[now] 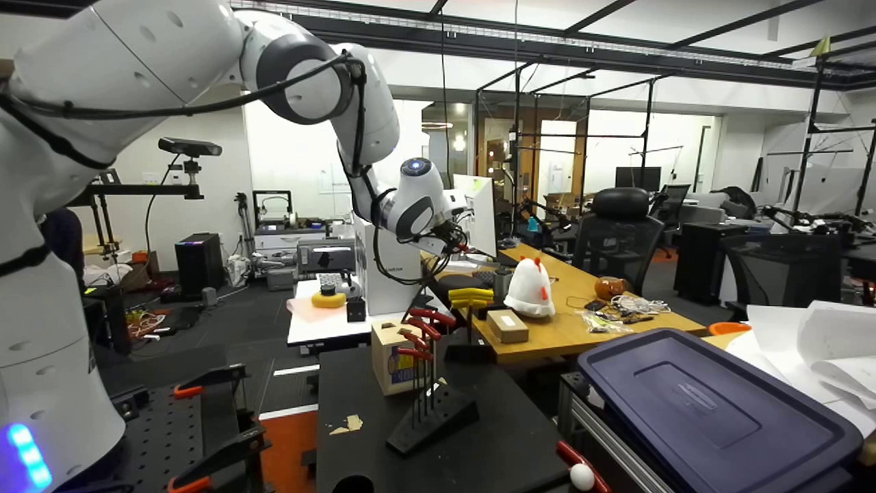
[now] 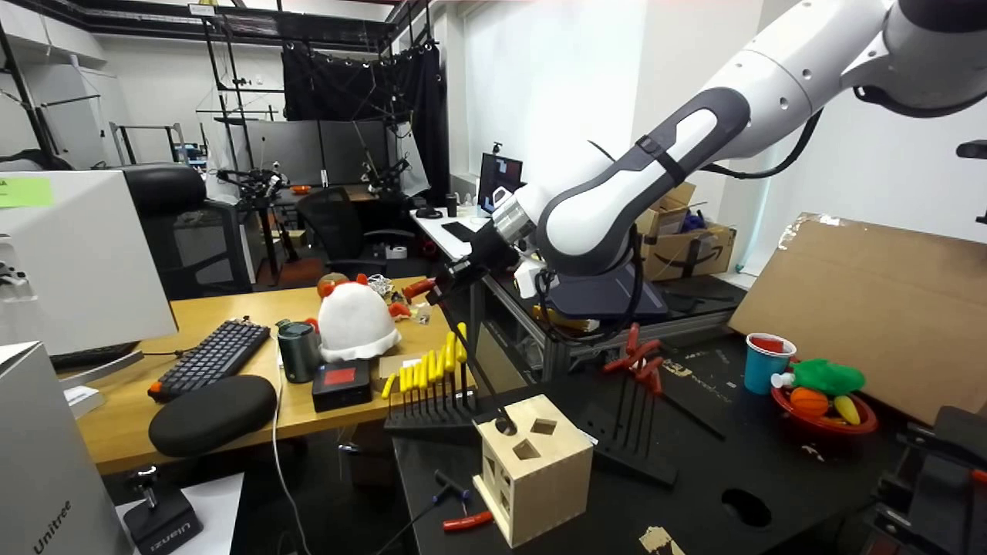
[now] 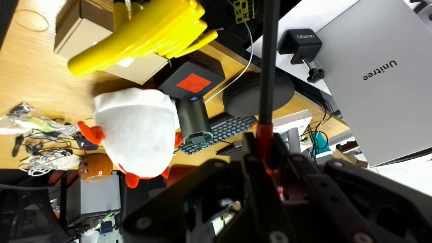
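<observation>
My gripper is shut on the red handle of a hex key, whose long black shaft (image 3: 268, 64) points away from the fingers in the wrist view. In exterior view 2 the gripper (image 2: 439, 288) hangs above and left of a wooden shape-sorter box (image 2: 546, 481). The slanted shaft (image 2: 472, 356) runs down from it to a round hole in the box's top. Whether the tip is inside the hole or just over it, I cannot tell. Exterior view 1 has the same box (image 1: 386, 361) partly behind red-handled keys.
Red-handled hex keys (image 1: 423, 329) stand in a black holder beside the box, yellow-handled ones (image 2: 430, 370) in another behind it. A loose red-handled key (image 2: 469, 522) lies near the box. A white plush (image 2: 356, 324) sits on the wooden desk. Black table with a blue cup and a bowl of toy food on it lies front right in exterior view 2.
</observation>
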